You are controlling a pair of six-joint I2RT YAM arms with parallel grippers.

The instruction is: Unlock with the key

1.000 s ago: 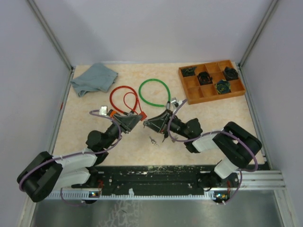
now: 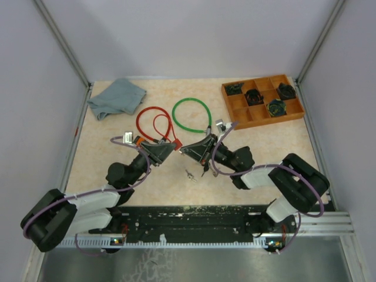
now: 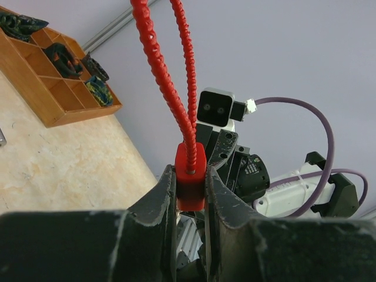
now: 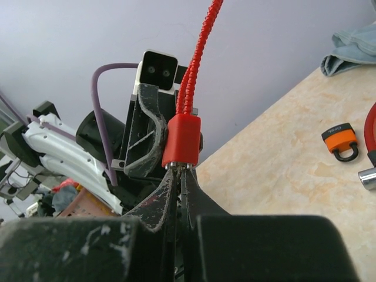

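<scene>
A red padlock body (image 3: 191,176) with a red cable loop is pinched between the fingers of my left gripper. Seen from above, the lock (image 2: 177,144) is held over the table's middle. My right gripper is shut, its fingertips close under the lock's metal-dotted end (image 4: 182,141); whether they touch it cannot be told. No key shows clearly between those fingertips. On the table below the arms lies a small bunch of metal pieces that look like keys (image 2: 191,175).
An orange padlock (image 4: 341,141) and a red ring cable (image 2: 141,122) lie near the left arm. Behind is a green cable loop (image 2: 189,99). A wooden compartment box (image 2: 242,107) stands at the back right, a blue cloth (image 2: 117,98) at the back left.
My right gripper has shifted slightly to the right, away from the lock. The left arm and the red lock have stayed in place.
</scene>
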